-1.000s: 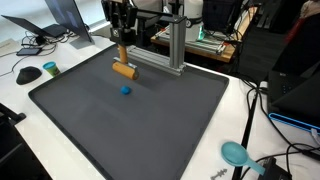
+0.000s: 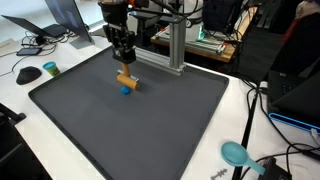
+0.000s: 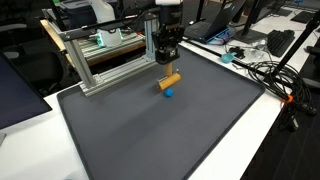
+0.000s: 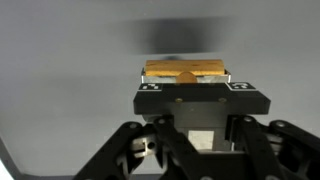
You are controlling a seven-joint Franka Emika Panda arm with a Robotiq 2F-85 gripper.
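A wooden mallet-like tool has a cylindrical head (image 2: 128, 81) and an upright handle (image 3: 169, 69). My gripper (image 2: 124, 63) is shut on the handle, with the head hanging below. In the wrist view, the wooden head (image 4: 185, 66) lies crosswise just beyond the fingers. A small blue ball (image 2: 125, 90) rests on the dark mat close to the head; in exterior view 2 the ball (image 3: 169, 93) appears just in front of it. Whether head and ball touch, I cannot tell. The wrist view shows no ball.
The dark grey mat (image 2: 140, 130) is mostly bare. A metal frame (image 3: 110, 75) stands at its back edge near the arm. A light blue scoop-like item (image 2: 238, 155), a green cup (image 2: 51, 69) and cables (image 3: 282, 85) lie outside the mat.
My gripper has come down and forward with the wooden tool, bringing its head closer to the blue ball. The ball appears to have stayed in place.
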